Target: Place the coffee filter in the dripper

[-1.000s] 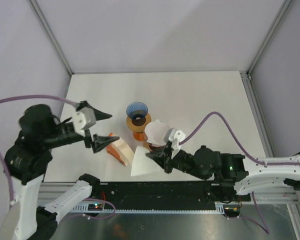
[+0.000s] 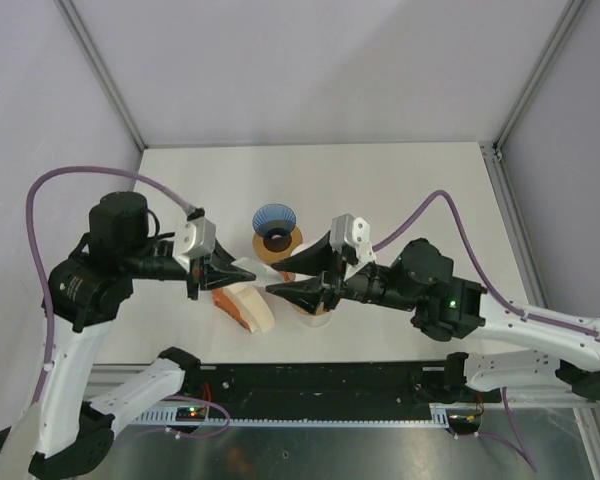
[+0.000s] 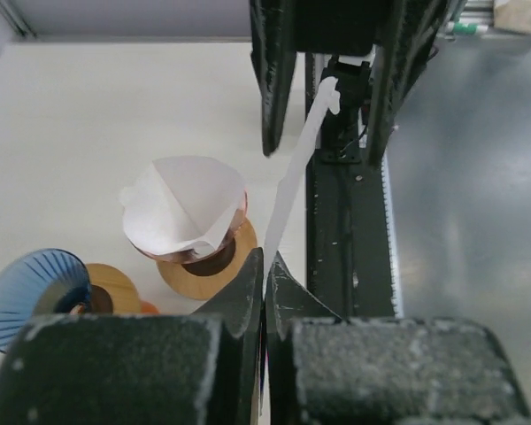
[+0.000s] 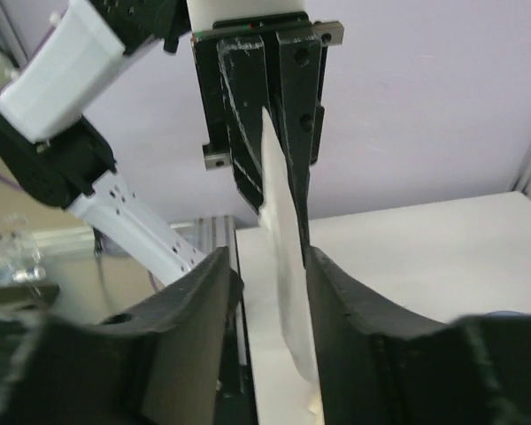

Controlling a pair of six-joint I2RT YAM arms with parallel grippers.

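A white paper filter (image 3: 290, 181) is held between the grippers at mid-height, its edge shut in my left gripper (image 2: 234, 268). My right gripper (image 2: 285, 278) stands part open around the filter's other end. In the left wrist view, a copper dripper (image 3: 203, 258) with a white paper (image 3: 182, 203) in it sits on a wooden base behind them. A blue dripper (image 2: 274, 219) on another wooden base stands at the back.
A stack of filters (image 2: 247, 306) in a wooden holder lies below the grippers. The back and right of the white table (image 2: 400, 175) are otherwise clear, and its front edge borders a dark rail.
The right gripper has carried the filter up and left from the front middle and has now opened partly. The left gripper has moved in and shut on the filter.
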